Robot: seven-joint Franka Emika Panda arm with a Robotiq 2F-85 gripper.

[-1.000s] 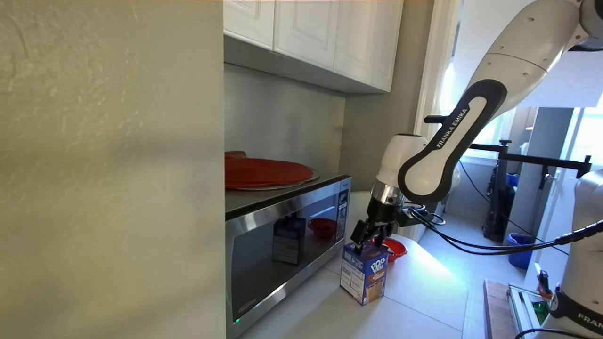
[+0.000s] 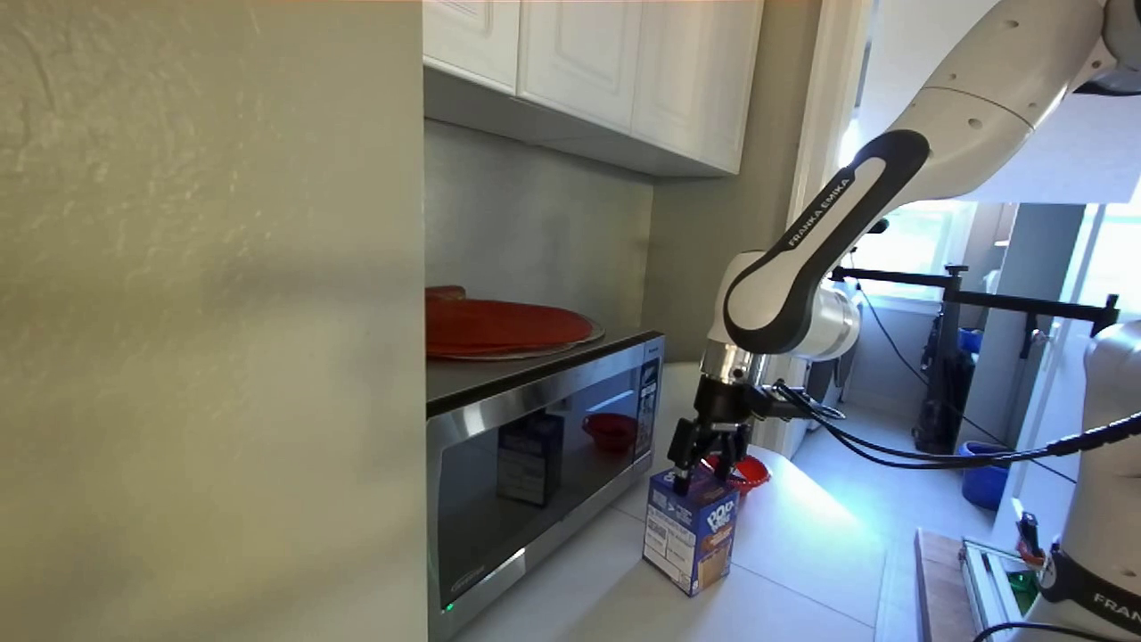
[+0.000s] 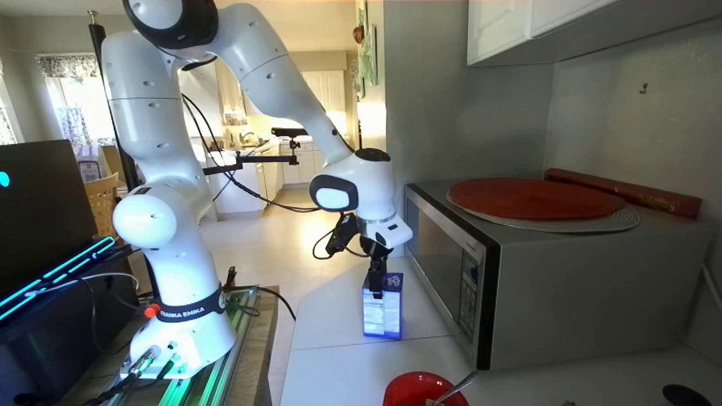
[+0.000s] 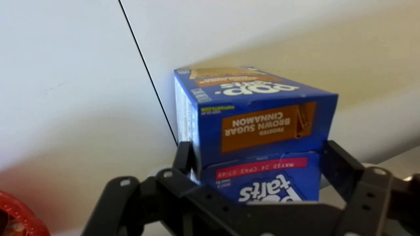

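A blue Pop-Tarts box (image 2: 687, 535) stands upright on the white counter in front of the microwave. My gripper (image 2: 702, 476) is at the box's top, pointing down. In the wrist view the brown sugar cinnamon end of the box (image 4: 267, 127) lies between the open fingers, one along each side; the left finger (image 4: 184, 157) is very close to the box's edge, and I cannot tell whether it touches. From the other side, the box (image 3: 383, 314) shows its pale printed panel, with the gripper (image 3: 376, 294) overlapping its upper part.
The microwave (image 3: 443, 250) is closed, with a red round mat (image 3: 535, 197) on top. A red bowl (image 3: 414, 389) holding a metal utensil sits on the counter near the microwave's end. White cabinets (image 2: 599, 64) hang above. Bare counter (image 3: 325, 321) lies on the robot's side of the box.
In exterior view 1 the box has shifted slightly toward the camera and turned a little. The forearm and wrist have moved left and changed angle, with the gripper still at the box's top.
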